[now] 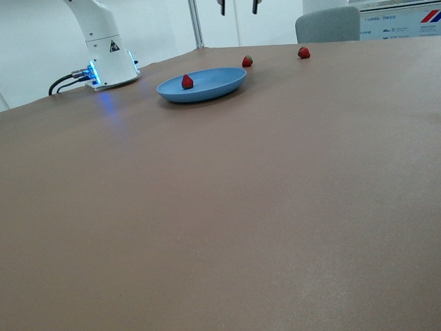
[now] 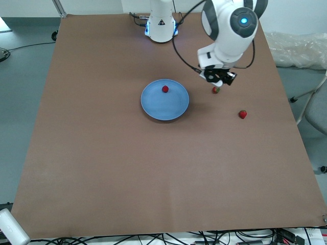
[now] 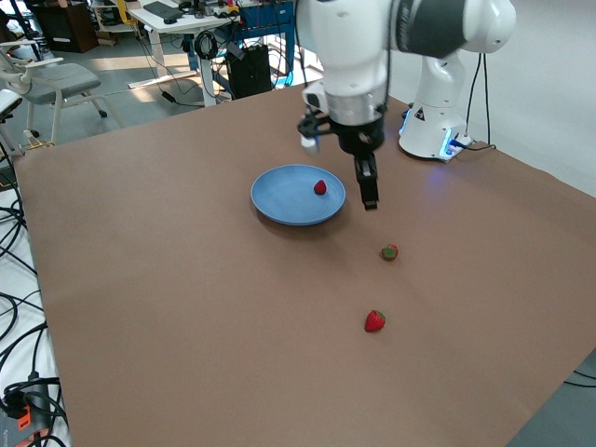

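Note:
A blue plate (image 2: 164, 104) (image 1: 207, 92) (image 3: 287, 198) holds one strawberry (image 2: 165, 89) (image 1: 187, 81) (image 3: 319, 187). Right of it in the left view lie a second strawberry (image 2: 216, 90) (image 1: 247, 61) (image 3: 389, 252) and a third (image 2: 242, 114) (image 1: 304, 52) (image 3: 374, 321). My gripper (image 1: 238, 9) hangs above the table near the second strawberry; in the top view only two dark fingertips show at the top edge, apart, with nothing visible between them.
The robot base (image 2: 160, 28) stands at the table's back. Most of the brown table (image 2: 153, 168) is bare. Cables lie along its outer edge.

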